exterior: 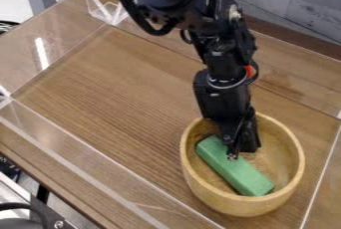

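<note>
A yellow bowl (280, 148) stands at the lower right of the wooden table, holding a green rectangular block (237, 171) that lies slanted inside it. My black gripper (232, 145) reaches down into the back of the bowl at the block's upper end. Its fingertips are small and dark in the view, and I cannot see anything clearly held between them.
The wooden table (107, 114) is clear to the left. A small red object (249, 72) is partly hidden behind the arm. A grey wall (293, 14) runs along the back, and a clear plastic piece (110, 9) is at the back left edge.
</note>
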